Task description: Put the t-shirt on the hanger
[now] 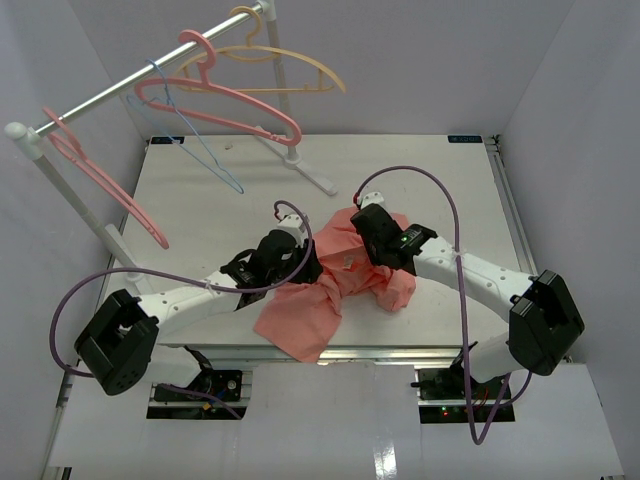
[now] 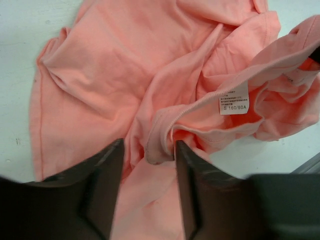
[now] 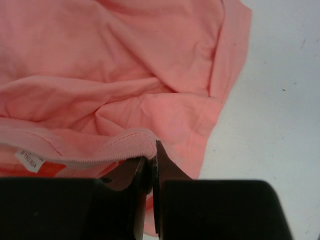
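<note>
The pink T-shirt lies crumpled on the white table between both arms, its white size label showing at the opening. My left gripper is over the shirt with a fold of collar between its blurred fingertips; whether they are closed on it is unclear. My right gripper is shut on the shirt's ribbed edge, which it holds raised. Hangers hang on the rack at upper left: a pink hanger, a blue hanger, a yellow hanger and another pink one.
The rack's rail runs above the left side, with a foot on the table behind the shirt. Bare table shows at back right and left of the shirt.
</note>
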